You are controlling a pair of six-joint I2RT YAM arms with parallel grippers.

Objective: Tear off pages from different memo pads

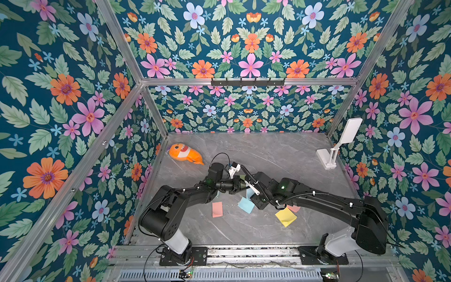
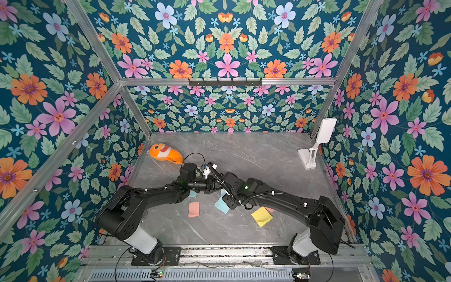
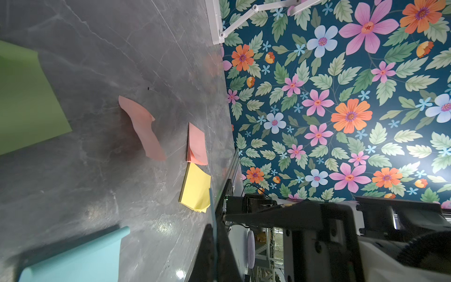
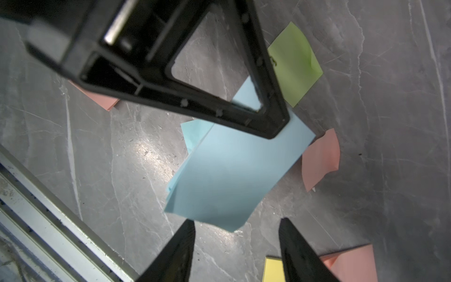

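A light blue page hangs from the tip of my left gripper, which is shut on it; only its thin edge shows in the left wrist view. My right gripper stands open, its two fingers either side of the page's lower corner, at a depth I cannot judge. On the table lie a curled blue paper [image 3: 79, 258], a green paper [image 3: 30, 96], a small curled pink page [image 3: 141, 127], a pink pad [image 3: 197, 143] and a yellow pad [image 3: 195, 188]. Both arms meet near the table's middle in the top left view [image 1: 246, 183].
Another pink paper [image 1: 217, 209] lies front left. An orange plush toy [image 1: 184, 153] sits at the back left, and a white lamp [image 1: 327, 158] at the back right. Bare table spans the back middle. The two grippers are very close together.
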